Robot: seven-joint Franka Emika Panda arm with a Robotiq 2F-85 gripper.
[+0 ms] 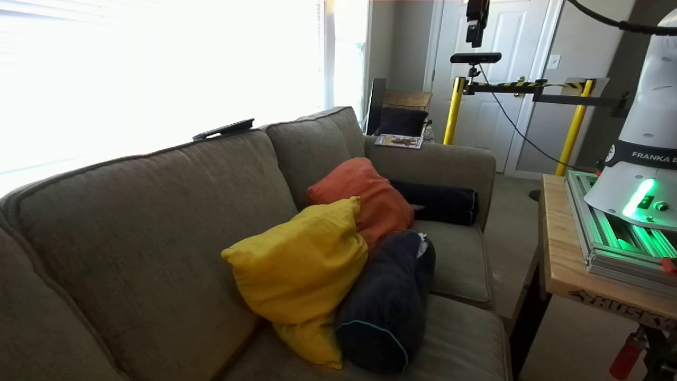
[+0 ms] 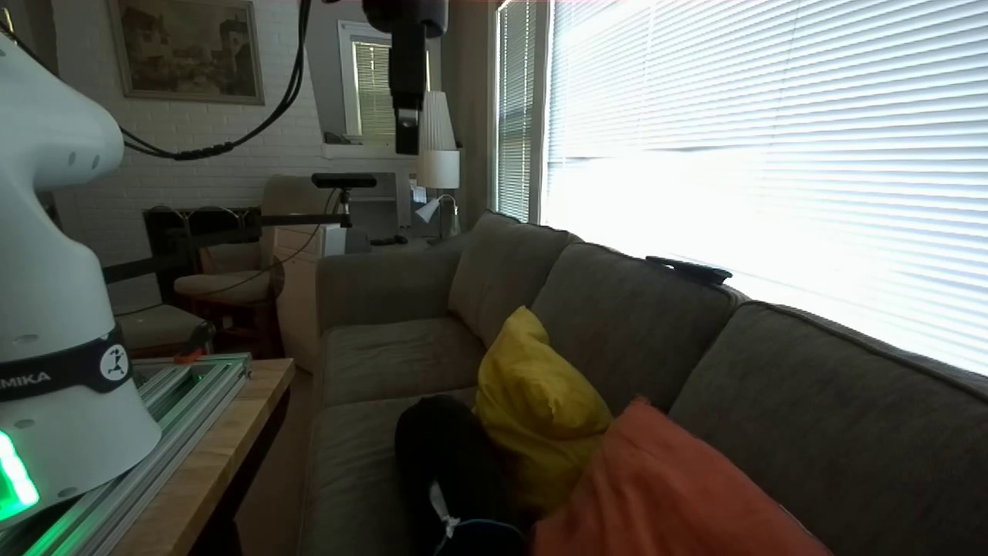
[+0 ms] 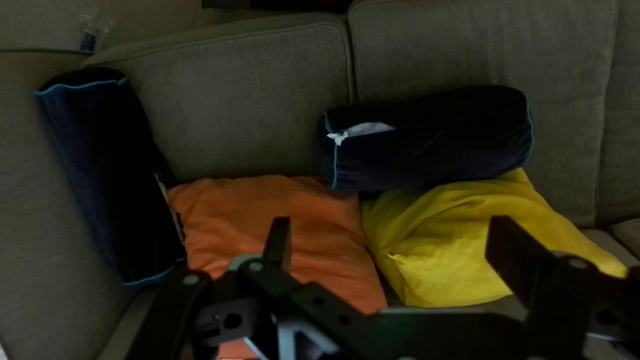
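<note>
High above the sofa, my gripper stands open, its two fingers wide apart and nothing between them. Below it in the wrist view, an orange pillow [image 3: 240, 204] lies beside a yellow pillow [image 3: 474, 240]. A dark navy bolster [image 3: 432, 141] with light blue piping lies along the front of the yellow one; some white lining shows at its end. Against the sofa arm rests a second navy bolster [image 3: 102, 174], touching the orange pillow. In the first exterior view the yellow pillow [image 1: 298, 260] leans on the backrest, partly covering the orange pillow [image 1: 365, 193].
A black remote-like object [image 1: 225, 129] lies on top of the sofa back [image 1: 152, 203]. On the sofa arm sits a magazine [image 1: 400, 142]. The wooden workbench [image 1: 555, 260] carrying my arm's base faces the sofa. Seat room is free at the far end [image 2: 398, 357].
</note>
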